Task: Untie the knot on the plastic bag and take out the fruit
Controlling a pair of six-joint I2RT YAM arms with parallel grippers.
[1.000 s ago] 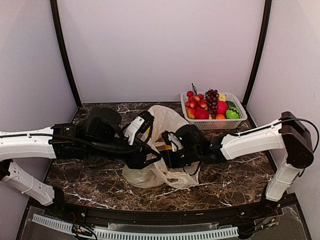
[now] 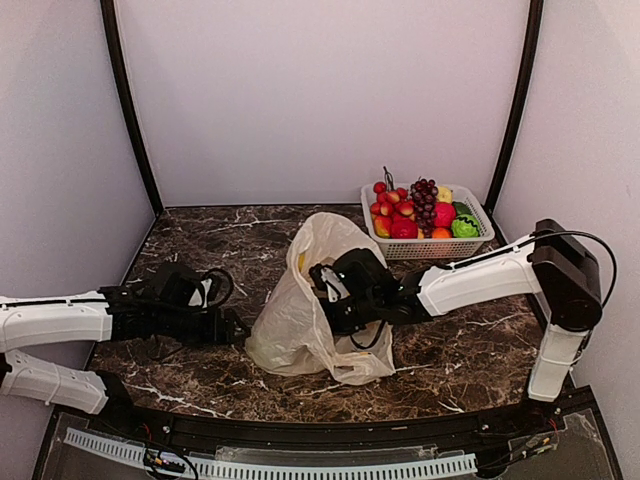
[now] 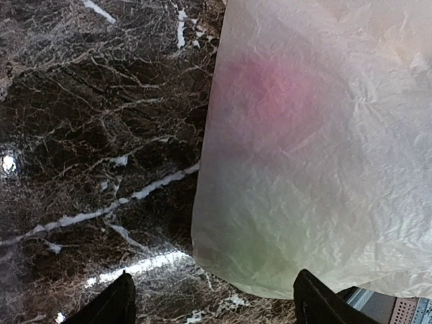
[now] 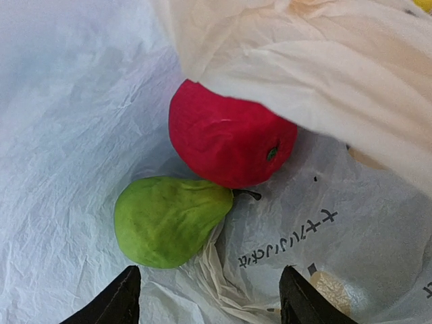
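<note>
The white plastic bag (image 2: 287, 330) stands on the marble table with its mouth open toward the right. Inside it, in the right wrist view, a red fruit (image 4: 226, 138) touches a green pear (image 4: 169, 219). Through the bag's wall in the left wrist view, faint pink and green patches show. My right gripper reaches into the bag's mouth, its fingers apart and nothing between them; the fruit lies ahead of it. Low over the table, left of the bag, my left gripper is open, with the bag's lower corner just ahead of its fingertips.
A white basket (image 2: 412, 249) full of assorted fruit stands at the back right. Free marble tabletop (image 2: 230, 245) lies behind and left of the bag. A bag flap (image 4: 324, 61) covers part of the right wrist view.
My left gripper has moved left, away from the bag's mouth, and lowered to beside the bag's lower left corner. The right gripper has shifted slightly left, deeper into the bag.
</note>
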